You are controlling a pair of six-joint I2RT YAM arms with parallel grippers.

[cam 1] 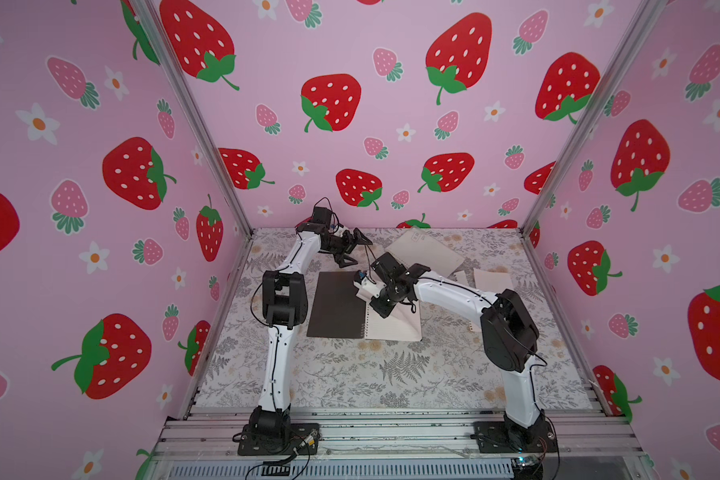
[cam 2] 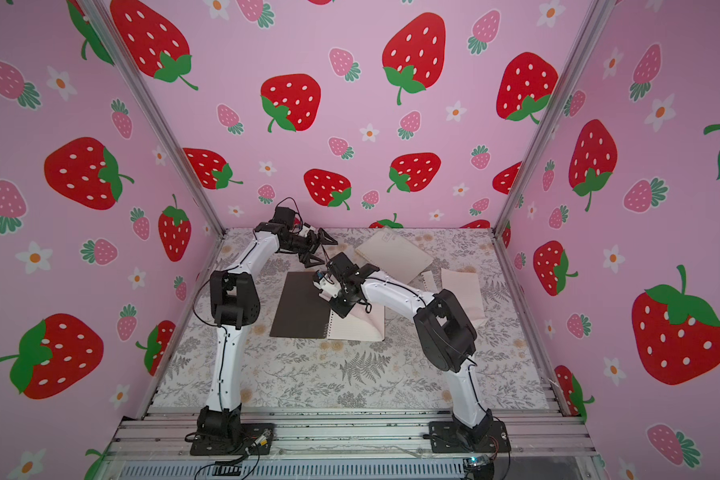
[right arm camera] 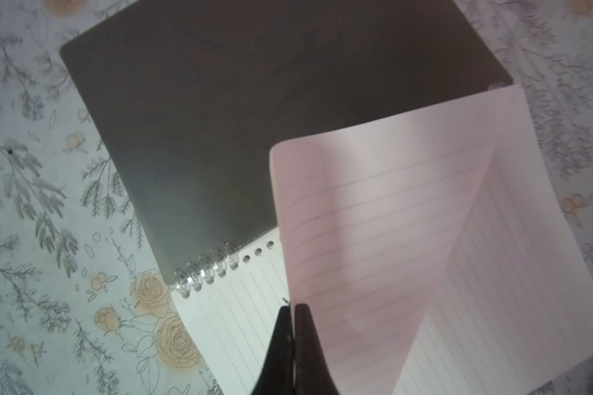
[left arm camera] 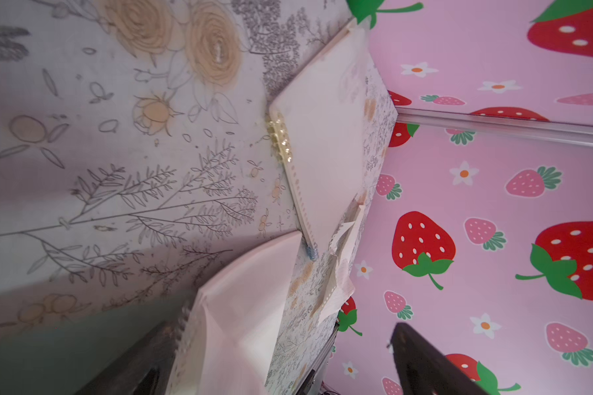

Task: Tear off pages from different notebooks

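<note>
The open spiral notebook, with its dark cover point(cam 1: 334, 308) on the left and lined pages point(cam 1: 392, 328) on the right, lies mid-table. A lifted page point(right arm camera: 382, 210) curls diagonally over it, still attached at the binding, with its free outer edge raised. My right gripper is shut on that page's edge, over the notebook. My left gripper point(cam 1: 352, 246) is open behind the notebook, with nothing clearly held between its blurred fingers in the left wrist view.
A pale pad point(cam 2: 392, 254) lies at the back. A loose pale sheet point(cam 2: 464, 288) with a paper strip beside it lies at the right. Pink walls surround the table; the front strip is clear.
</note>
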